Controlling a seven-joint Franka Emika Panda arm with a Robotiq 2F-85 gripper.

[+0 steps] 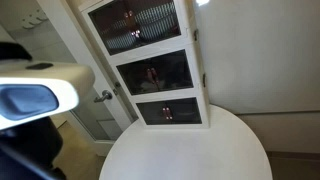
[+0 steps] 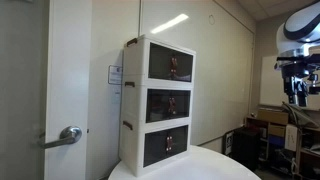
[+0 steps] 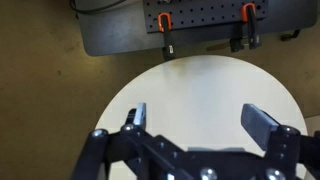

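My gripper is open above the white round table [image 3: 205, 85], with nothing between its widely parted fingers. At the right edge of exterior view 2 the gripper [image 2: 295, 92] hangs high, well away from the cabinet. A white cabinet [image 2: 130, 100] of three stacked compartments stands on the table. Each compartment has dark see-through doors with reddish-brown handles [image 2: 169, 143]; all appear closed. Exterior view 1 shows the same cabinet [image 1: 156, 46] at the table's far side, its contents too dark to make out. The wrist view does not include the cabinet.
The tabletop [image 1: 180, 155] in front of the cabinet is bare. A dark bench [image 3: 110, 38] with orange-handled clamps [image 3: 165, 22] borders the table in the wrist view. A door with a metal handle [image 2: 68, 136] stands left of the cabinet; boxes [image 2: 268, 122] lie at the right.
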